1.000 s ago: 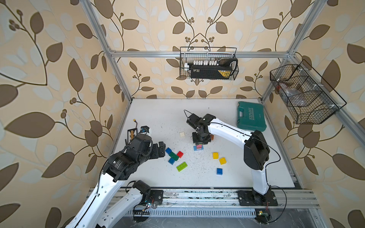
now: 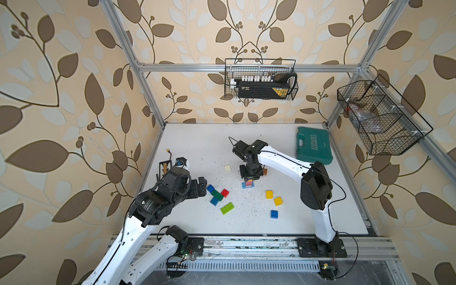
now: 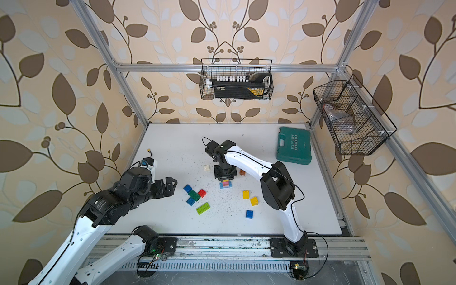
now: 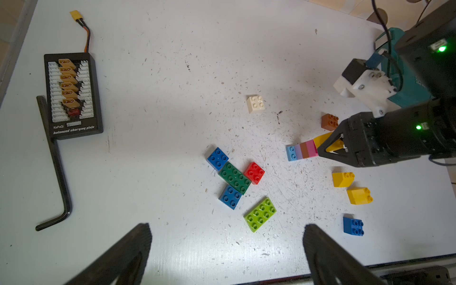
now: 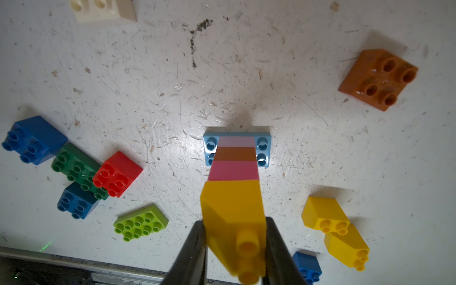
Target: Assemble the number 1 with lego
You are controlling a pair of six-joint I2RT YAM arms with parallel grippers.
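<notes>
A light blue plate (image 5: 210, 148) lies mid-table with a column of lilac (image 5: 236, 141), brown (image 5: 235, 153) and pink (image 5: 233, 170) bricks stacked on it. My right gripper is shut on a yellow brick (image 5: 230, 204) at the top of that column; whether it is fully seated is hard to tell. My left gripper (image 2: 197, 188) stands open over the left of the table, nothing between its fingers.
Loose blue (image 4: 217, 158), green (image 4: 234, 178), red (image 4: 254, 173), lime (image 4: 259, 214), yellow (image 4: 343, 179), white (image 4: 255, 104) and brown (image 4: 330, 122) bricks lie around. A charging board (image 4: 72, 95), hex key (image 4: 57, 171) and green case (image 2: 314, 144) sit at the edges. The back left is clear.
My right gripper and arm have shifted very slightly, toward the left of the view. The left arm has not moved.
</notes>
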